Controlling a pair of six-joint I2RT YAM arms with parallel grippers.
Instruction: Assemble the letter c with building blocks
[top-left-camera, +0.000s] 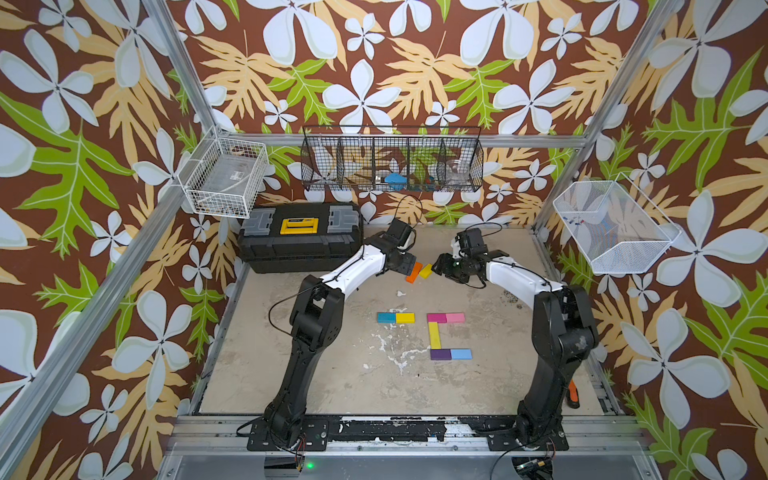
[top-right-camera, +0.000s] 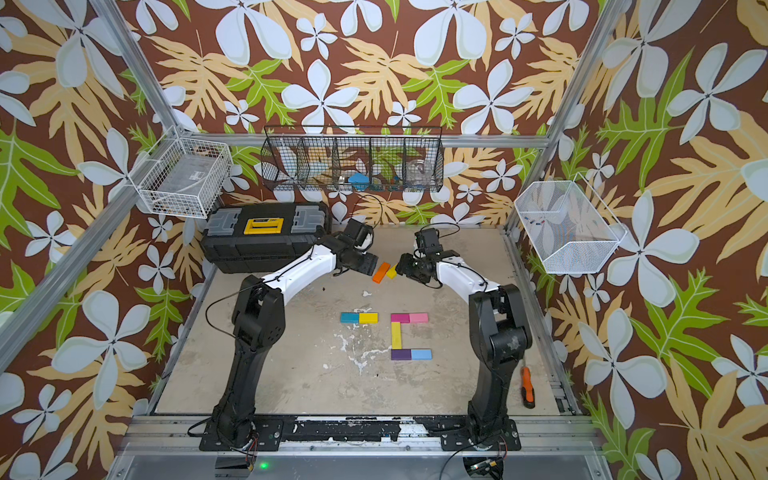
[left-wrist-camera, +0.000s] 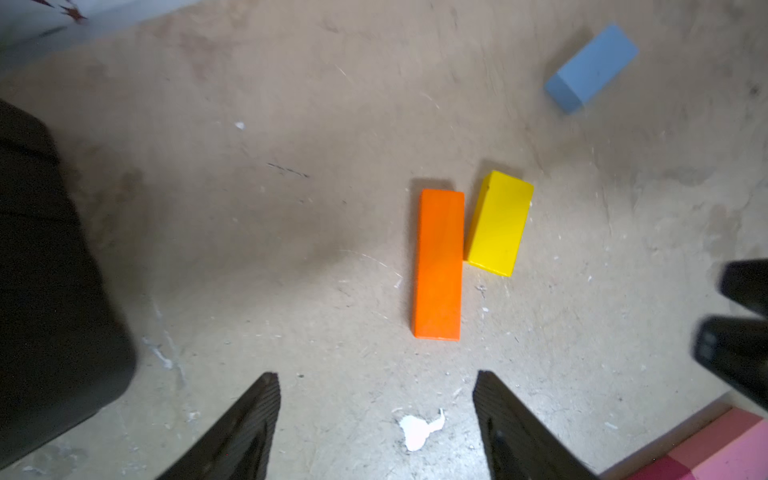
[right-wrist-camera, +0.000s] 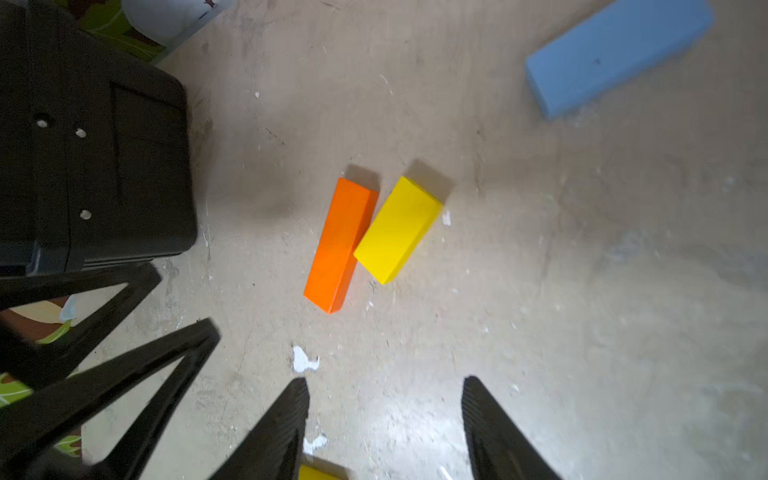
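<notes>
On the table a letter c is laid out from a magenta block (top-left-camera: 436, 317), a pink block (top-left-camera: 455, 317), a yellow block (top-left-camera: 434, 336), a purple block (top-left-camera: 441, 354) and a light blue block (top-left-camera: 461, 354). Farther back, an orange block (left-wrist-camera: 438, 264) and a short yellow block (left-wrist-camera: 501, 223) lie side by side, with a blue block (right-wrist-camera: 620, 52) beyond them. My left gripper is open, pointing at the orange block with nothing between its fingers. My right gripper is open and empty too, just right of the short yellow block.
Left of the c lie a teal block (top-left-camera: 386, 317) and another yellow block (top-left-camera: 405, 317). A black toolbox (top-left-camera: 301, 248) takes up the back left. An orange-handled tool (top-right-camera: 527, 387) lies at the right edge. The front left of the table is bare.
</notes>
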